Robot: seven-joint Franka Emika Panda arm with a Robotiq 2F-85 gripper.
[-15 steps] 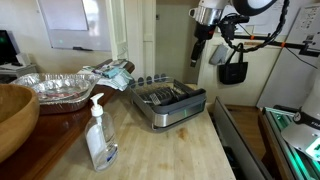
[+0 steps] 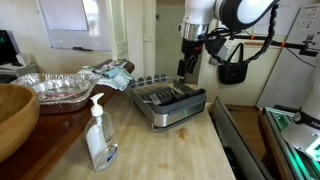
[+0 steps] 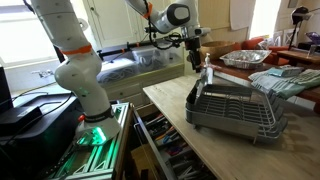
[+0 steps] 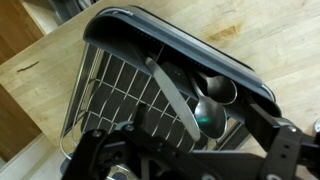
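Observation:
A grey dish rack (image 2: 165, 118) with a wire interior stands on the wooden counter. Its dark cutlery holder (image 4: 180, 45) runs along one side. In the wrist view a knife (image 4: 172, 92) and two spoons, one of them the long spoon (image 4: 208, 115), lean out of that holder over the wires. My gripper (image 2: 183, 72) hangs above the rack, clear of it. The fingers stand wide apart, a finger on either side of the wrist view, with the cutlery seen below and between them. Nothing is held.
A clear pump bottle (image 2: 100, 135) stands left of the rack. Behind are a foil tray (image 2: 58, 88), a patterned cloth (image 2: 115, 72) and a large wooden bowl (image 2: 15, 118). An open drawer (image 2: 245, 135) lies to the right. Bare counter (image 2: 165, 155) stretches in front of the rack.
The rack and the other objects stay put.

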